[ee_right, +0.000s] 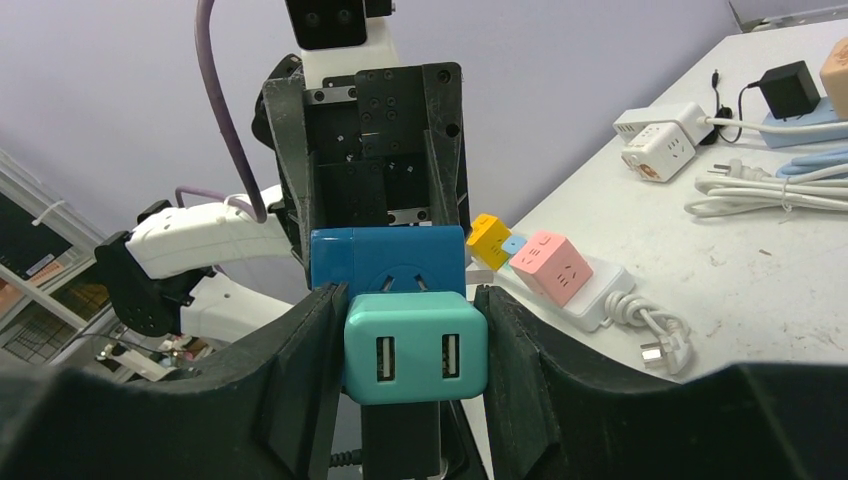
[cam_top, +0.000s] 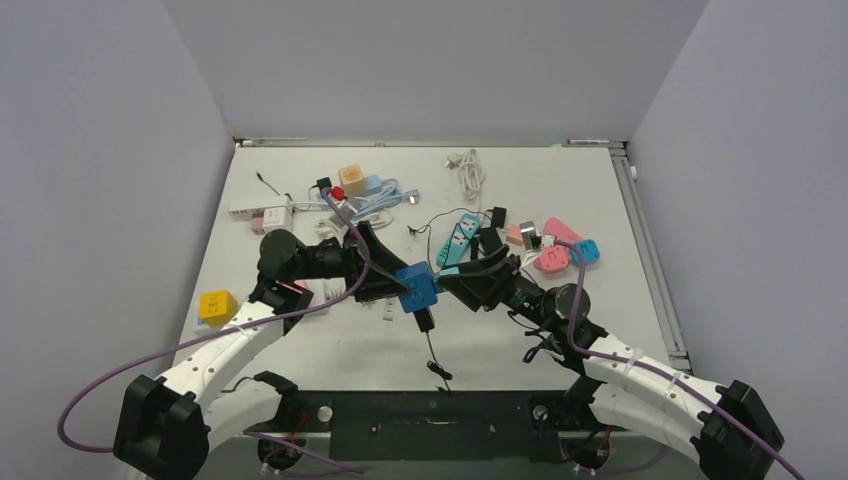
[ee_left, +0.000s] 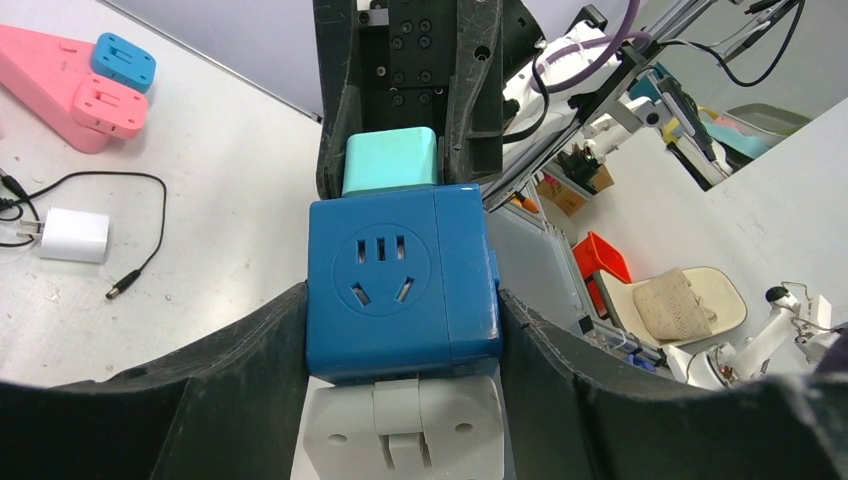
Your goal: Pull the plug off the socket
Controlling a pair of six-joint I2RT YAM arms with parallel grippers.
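Observation:
In the top view a blue cube socket [cam_top: 417, 288] is held above the table, with my left gripper [cam_top: 404, 284] shut on its sides. Beyond its far face in the left wrist view sits a turquoise plug [ee_left: 392, 160]; my right gripper is shut on this plug, whose two slots face the right wrist camera. Whether a gap separates turquoise from blue cannot be told. A black adapter [cam_top: 424, 319] hangs under the cube, trailing a thin cable [cam_top: 434, 352]. Below the cube in the left wrist view is a white plug piece [ee_left: 405, 430].
Toward the back lie a turquoise power strip [cam_top: 459, 240], a coiled white cable [cam_top: 470, 176] and blue cords [cam_top: 377, 200]. Pink and blue adapters [cam_top: 553, 259] are on the right, a yellow cube [cam_top: 217, 307] on the left. The front middle of the table is mostly bare.

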